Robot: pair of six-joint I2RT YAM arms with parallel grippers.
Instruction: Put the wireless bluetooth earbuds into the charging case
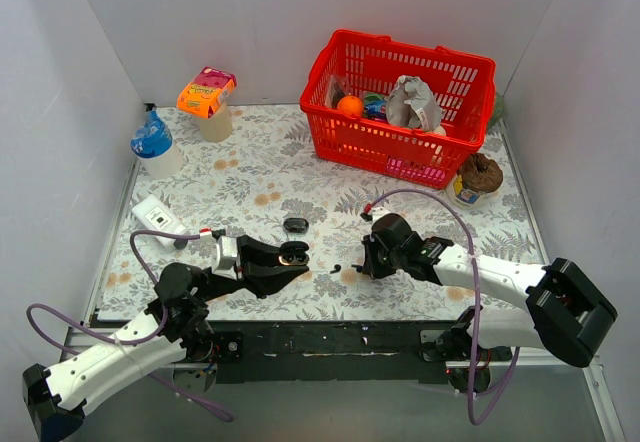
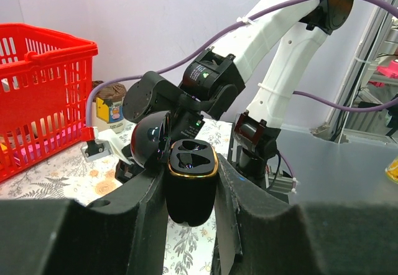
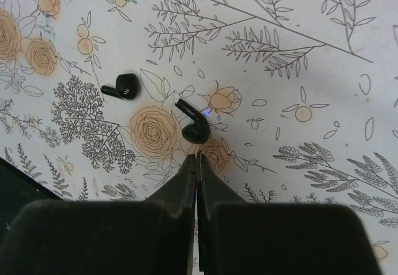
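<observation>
My left gripper (image 1: pixel 288 270) is shut on the open black charging case (image 2: pixel 191 181), held up with its cavities showing. My right gripper points down at the table (image 3: pixel 298 82), shut with nothing visible between its fingers. Just beyond its fingertips in the right wrist view lies a black earbud (image 3: pixel 195 130) with a small blue light by its stem. A second earbud (image 3: pixel 127 86) lies further up-left. A separate dark oval object (image 1: pixel 295 225) lies on the table behind the left gripper.
A red basket (image 1: pixel 400 142) stands at the back right, beside a jar with a brown top (image 1: pixel 478 177). A blue-topped container (image 1: pixel 152 138), an orange package (image 1: pixel 206 92) and a white power strip (image 1: pixel 160 220) sit along the left. The middle of the table is mostly clear.
</observation>
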